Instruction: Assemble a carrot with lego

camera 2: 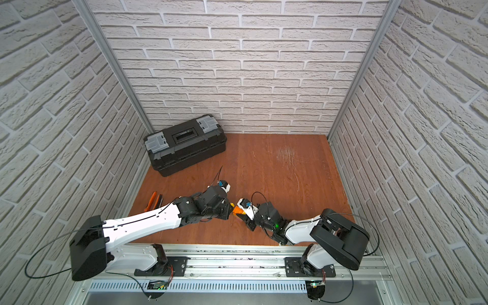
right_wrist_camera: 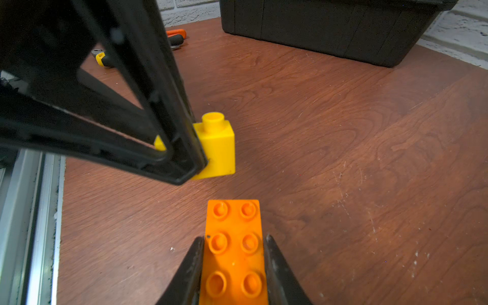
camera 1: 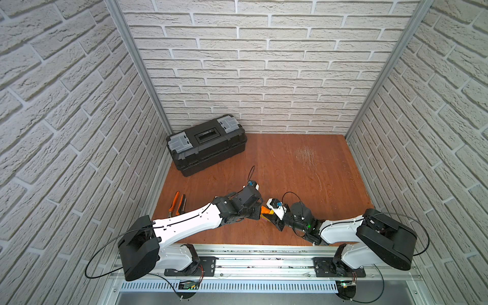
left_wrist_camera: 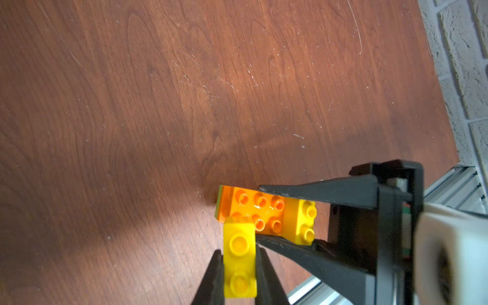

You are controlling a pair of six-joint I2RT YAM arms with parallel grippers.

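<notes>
My left gripper is shut on a small yellow brick (right_wrist_camera: 218, 150), held upright above and beside the orange piece, apart from it in the right wrist view. My right gripper is shut on an orange studded brick; in the left wrist view it has a yellow brick (left_wrist_camera: 300, 221) at one end and a thin green edge at the other. Both grippers are close together over the front middle of the wooden table (camera 1: 320, 183).
A black toolbox (camera 1: 206, 147) stands at the back left. Orange-handled and dark tools (camera 1: 175, 202) lie at the left. The back right of the table is clear, and the metal rail (camera 1: 244, 246) runs along the front.
</notes>
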